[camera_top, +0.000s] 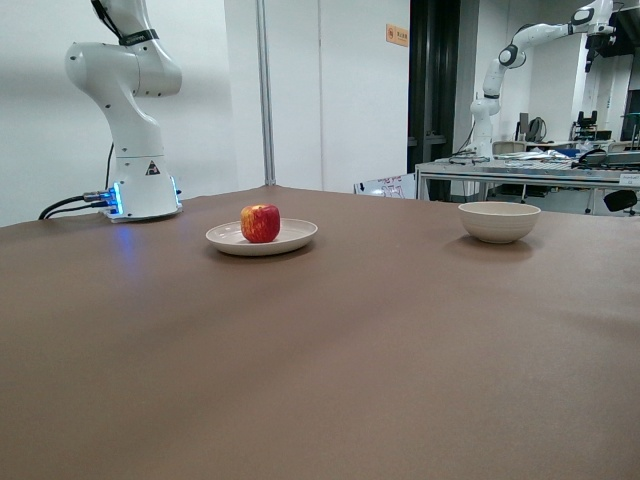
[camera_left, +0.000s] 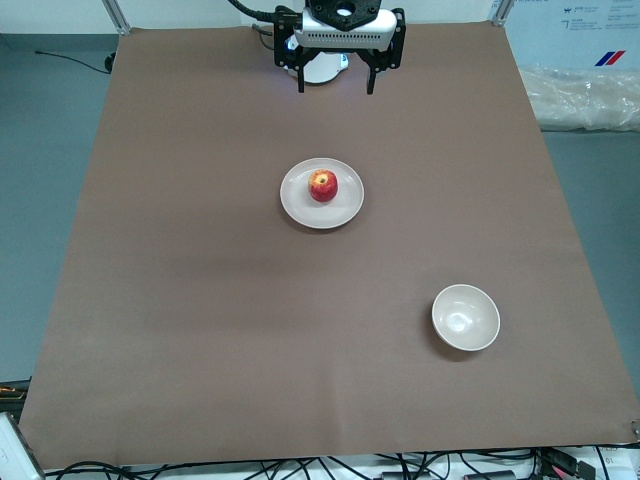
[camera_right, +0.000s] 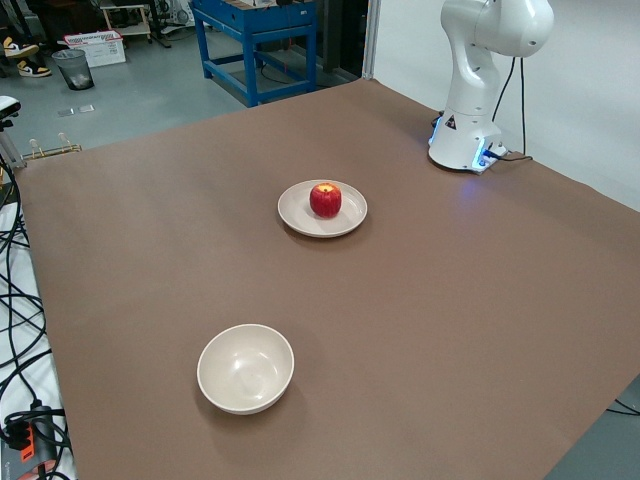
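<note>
A red apple (camera_left: 322, 185) (camera_top: 260, 224) (camera_right: 325, 200) rests on a white plate (camera_left: 300, 205) (camera_top: 220, 237) (camera_right: 295, 210) near the middle of the table. An empty white bowl (camera_left: 466, 318) (camera_top: 498, 222) (camera_right: 245, 369) stands apart from it, to the lower right in the left view. My gripper (camera_left: 335, 82) hangs at the top of the left view, over the far edge of the table, away from plate and bowl, its two fingers spread apart with nothing seen between them. It is out of frame in the other views.
The brown table (camera_left: 200, 330) is otherwise clear. The white robot base (camera_top: 145, 200) (camera_right: 465, 140) stands at the table's back edge by a wall. Cables (camera_right: 30, 370) run along one side beyond the table's edge.
</note>
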